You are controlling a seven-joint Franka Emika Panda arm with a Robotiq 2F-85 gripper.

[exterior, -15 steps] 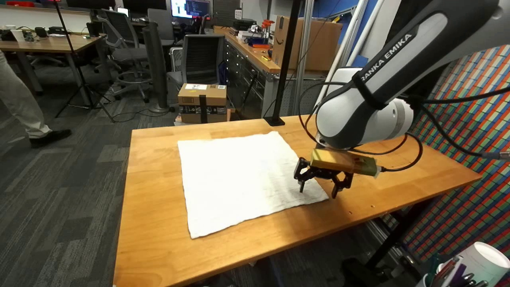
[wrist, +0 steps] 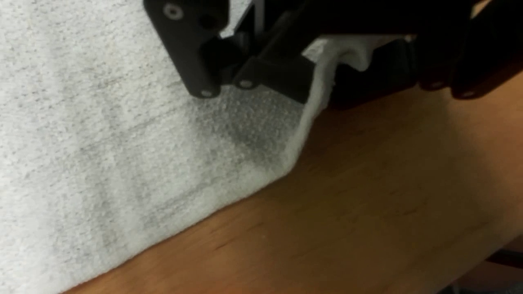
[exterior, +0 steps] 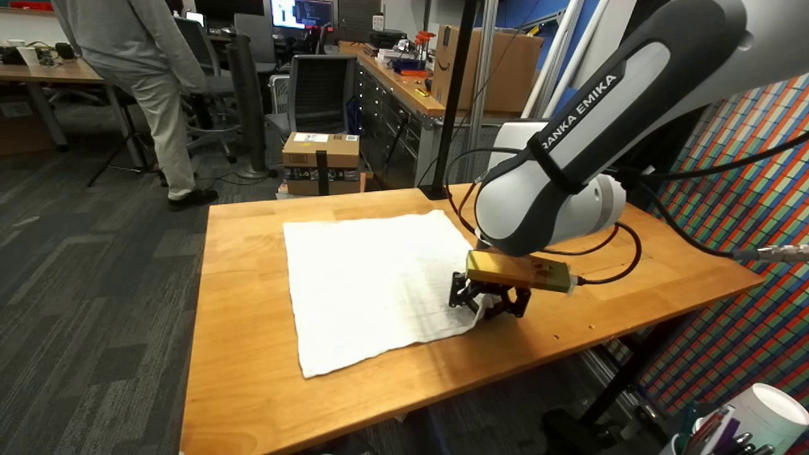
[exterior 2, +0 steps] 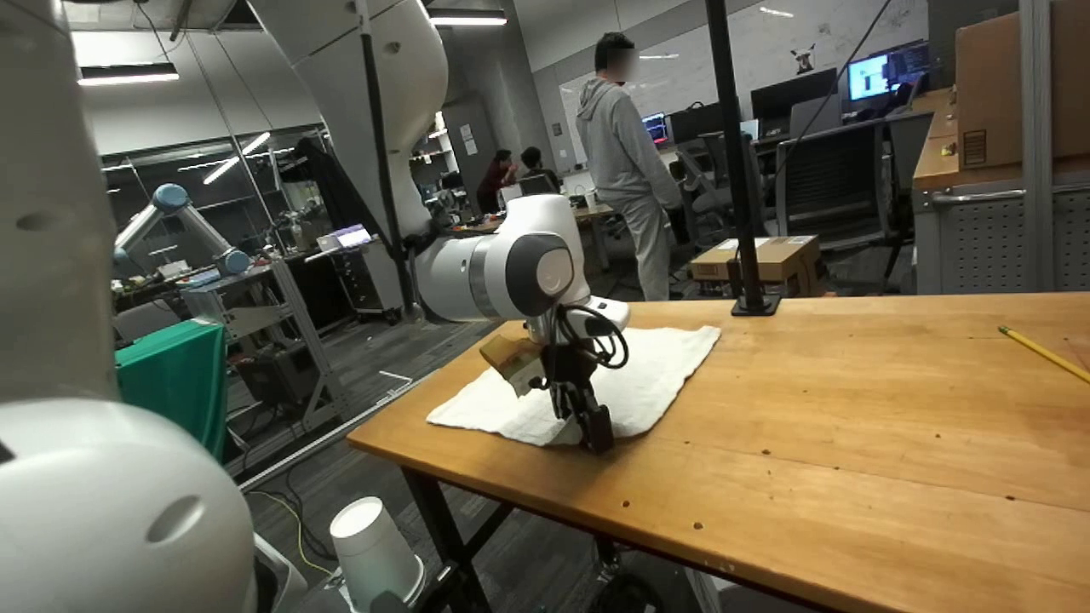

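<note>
A white cloth [exterior: 371,288] lies spread mostly flat on the wooden table [exterior: 243,341]. At its near right corner my gripper [exterior: 485,309] is down at the table top. In the wrist view, the cloth's edge [wrist: 300,134] rises in a fold between the two dark fingers, which stand close together with bunched cloth between them. Whether they press on it cannot be made out. From the other side, exterior view 2 has the gripper [exterior 2: 594,434] low at the edge of the cloth [exterior 2: 664,368], its fingertips overlapping each other.
A black post [exterior: 447,106] stands at the table's back edge. Bare table lies left of the cloth and, in exterior view 2, widely to the right, where a pencil [exterior 2: 1044,353] rests. A person [exterior 2: 623,163] stands beyond the table.
My gripper has moved down and left onto the cloth's corner, and its fingers have drawn together. That corner, flat before, is now bunched up. The person has walked further into view.
</note>
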